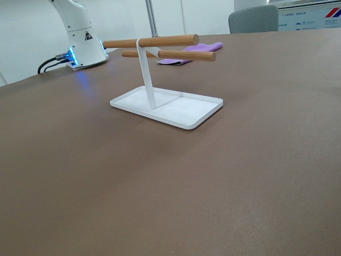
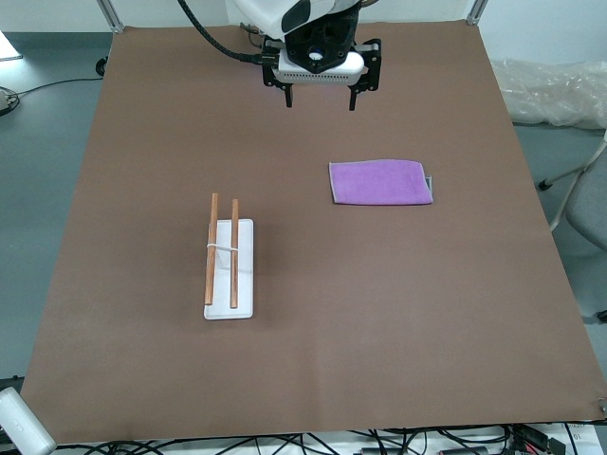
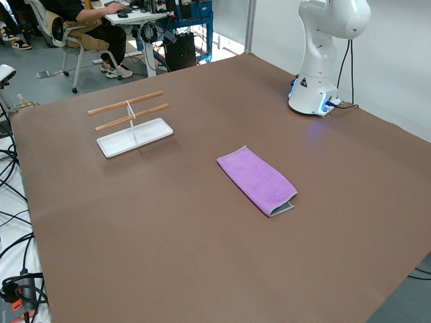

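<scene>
My gripper (image 2: 322,100) hangs at the far end of the table in the camera left view, its two black fingers apart with nothing seen between them, well away from the objects. A white stand with two wooden bars (image 2: 234,270) sits left of centre; in the camera top view its rectangular base (image 1: 184,109) lies flat beneath the raised bars. A folded purple cloth with a grey underside (image 2: 379,182) lies flat to the right of the stand and nearer the arm; it also shows in the camera right view (image 3: 256,178).
The brown table (image 2: 398,313) is otherwise clear, with wide free room around both objects. Cables run along the edge at the bottom of the camera left view. A grey chair (image 2: 593,194) and clear plastic wrap stand beyond the table's edge.
</scene>
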